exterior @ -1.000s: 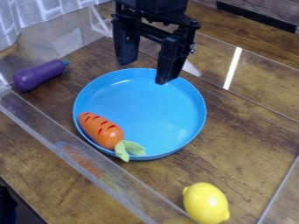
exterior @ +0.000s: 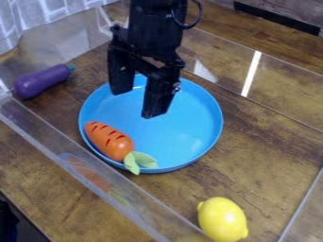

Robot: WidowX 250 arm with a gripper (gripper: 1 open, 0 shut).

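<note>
My black gripper (exterior: 142, 90) hangs open over the upper part of a round blue plate (exterior: 190, 137), with nothing seen between its fingers. An orange toy carrot (exterior: 109, 141) with green leaves lies on the plate's lower left, below and a little left of the gripper.
A purple toy eggplant (exterior: 44, 80) lies on the wooden table (exterior: 259, 132) at the upper left. A yellow lemon (exterior: 222, 219) is at the bottom right. A clear rail crosses the lower left. The table's right side is mostly clear.
My gripper has moved down and to the left in the view, toward the plate's middle and the carrot. The objects have not moved.
</note>
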